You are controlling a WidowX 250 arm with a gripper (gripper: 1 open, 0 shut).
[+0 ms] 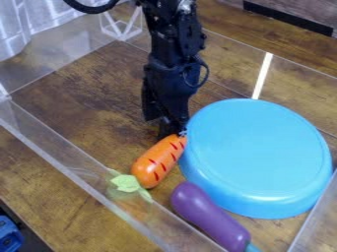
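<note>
A toy orange carrot (pixel 160 160) with pale green leaves lies low in the middle, left of a light blue plate-like disc (pixel 257 157). The black gripper (pixel 168 124) hangs just above the carrot's upper end, beside the disc's left edge; its fingertips are dark and whether they are open or shut is unclear. A purple eggplant toy (pixel 208 215) lies below the disc.
A clear-walled bin (pixel 73 157) surrounds the objects on a wooden surface. Its left and upper-left floor is bare. A blue item (pixel 7 236) lies outside at bottom left.
</note>
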